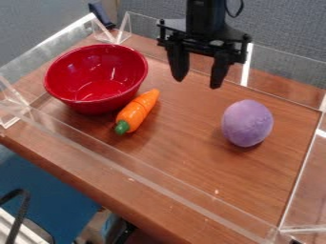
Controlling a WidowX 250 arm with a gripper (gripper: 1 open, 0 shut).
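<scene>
A dark gripper (199,69) hangs over the back middle of the wooden table, its two fingers spread apart with nothing between them. Below it to the left lies an orange carrot (139,109) with a green end, beside a red bowl (94,82) at the back left. A purple round object (246,125) rests on the right side, below and right of the gripper.
Clear low walls (293,228) edge the wooden table (166,181). The front and centre of the table are free. A blue floor and a dark cable show at the lower left.
</scene>
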